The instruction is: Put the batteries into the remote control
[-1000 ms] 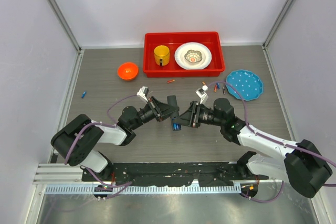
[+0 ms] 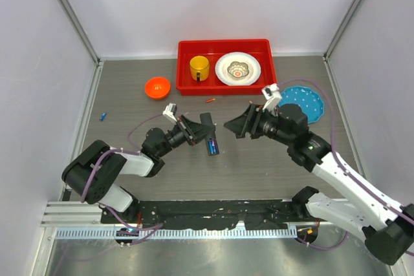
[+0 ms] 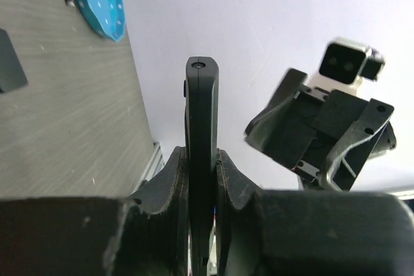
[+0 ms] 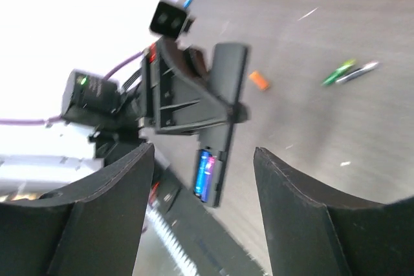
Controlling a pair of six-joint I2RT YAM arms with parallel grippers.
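Observation:
The black remote control (image 2: 207, 119) is held above the table by my left gripper (image 2: 206, 131), which is shut on its middle. In the left wrist view the remote (image 3: 202, 114) stands edge-on between the fingers. Its open battery compartment faces the right wrist camera, showing blue and purple batteries (image 4: 204, 176) lying side by side; how well they are seated cannot be told. Apart from the remote, on its right, my right gripper (image 2: 237, 125) is open, and its fingers (image 4: 132, 182) have nothing between them.
A small orange piece (image 2: 210, 100) and a blue one (image 2: 103, 116) lie loose on the table. Around them are an orange bowl (image 2: 157, 88), a red tray (image 2: 187, 48) with mug and plate, and a blue plate (image 2: 303, 99). Left wrist view shows a dark flat piece (image 3: 9, 66).
My right gripper has moved off the remote, to the right and toward the back. The remote has shifted slightly left and tilted, uncovering its batteries, still in the left gripper.

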